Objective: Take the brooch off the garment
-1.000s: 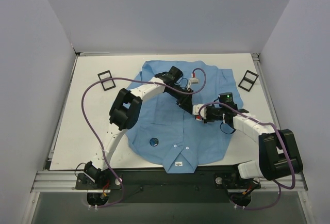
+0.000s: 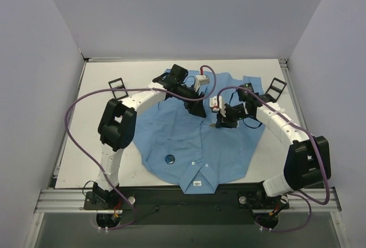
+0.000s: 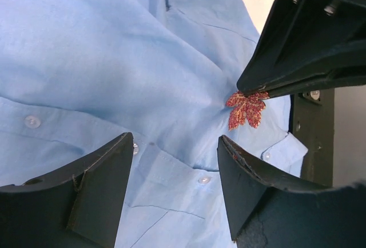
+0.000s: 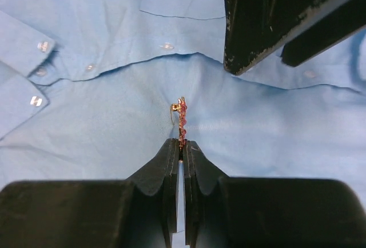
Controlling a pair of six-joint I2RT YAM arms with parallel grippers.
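A light blue shirt [image 2: 171, 139] lies spread on the white table. In the left wrist view a red glittery leaf brooch [image 3: 246, 110] is held in the tips of my right gripper [image 2: 216, 124]. In the right wrist view the brooch [image 4: 182, 119] shows edge-on, with a gold pin, between the closed fingertips over the cloth. My left gripper [image 2: 200, 111] stands open up and left of it, with nothing between its fingers. Whether the brooch still touches the fabric is unclear.
Black square frames [image 2: 276, 88] lie at both sides of the table. A round dark object [image 2: 170, 159] rests on the shirt's lower left. Bare table shows left of the shirt.
My left gripper has drawn back to the upper left, away from the right one. My right gripper, shut on the brooch, has shifted slightly left and up.
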